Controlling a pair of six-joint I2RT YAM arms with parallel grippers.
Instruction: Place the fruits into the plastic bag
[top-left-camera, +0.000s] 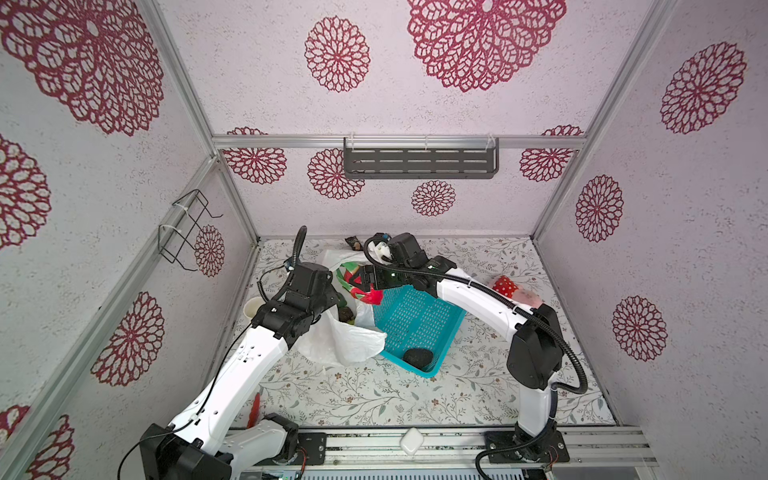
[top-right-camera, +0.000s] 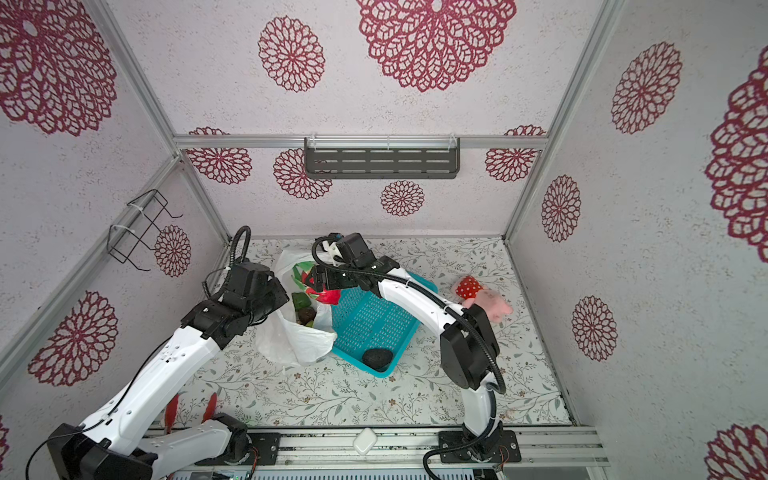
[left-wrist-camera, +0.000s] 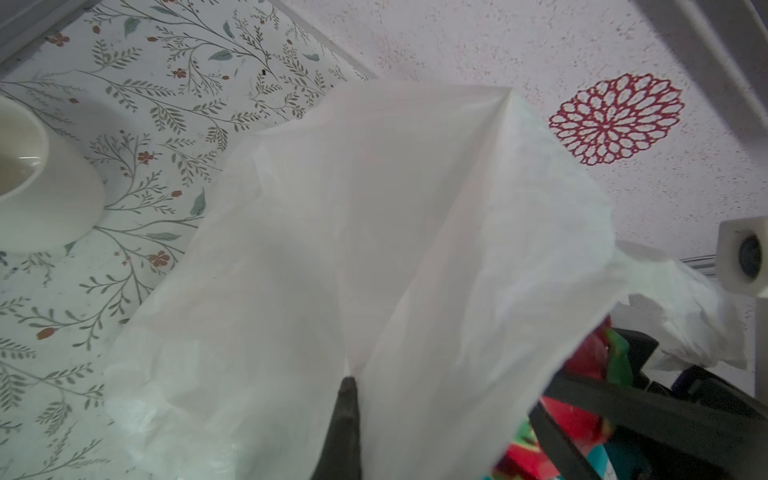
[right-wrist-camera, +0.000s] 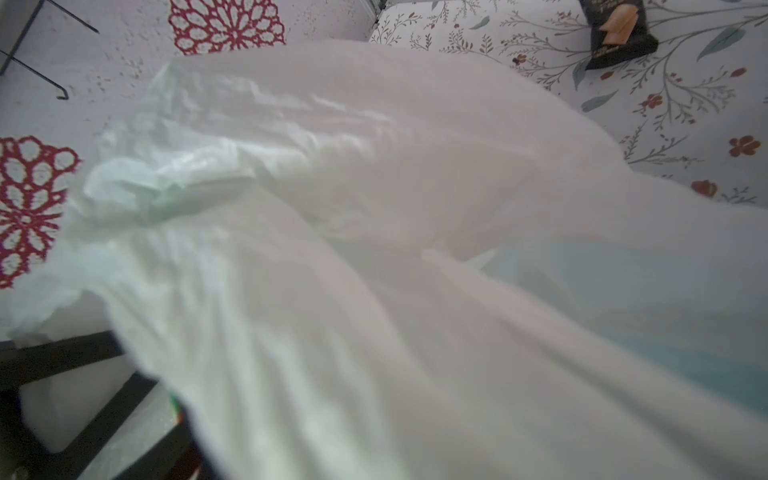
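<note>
The white plastic bag (top-left-camera: 340, 340) stands with its mouth raised, and my left gripper (top-left-camera: 333, 298) is shut on its edge. In the left wrist view, the bag sheet (left-wrist-camera: 320, 208) drapes around a dark finger (left-wrist-camera: 344, 436). Green and brownish fruits (top-right-camera: 305, 310) show inside the bag. A red-and-green fruit (top-right-camera: 325, 296) is at the bag's mouth, beside the open right gripper (top-right-camera: 314, 277); in the left wrist view, dark fingers straddle this fruit (left-wrist-camera: 580, 412). The bag (right-wrist-camera: 384, 264) hides my right fingertips in the right wrist view.
The blue basket (top-left-camera: 416, 316) adjoins the bag on the right and has a dark fruit (top-left-camera: 417, 357) at its front. A pale cup (left-wrist-camera: 48, 184) stands left of the bag. Pink and red-dotted items (top-left-camera: 512, 289) lie right. The front table is clear except for red items at its left end.
</note>
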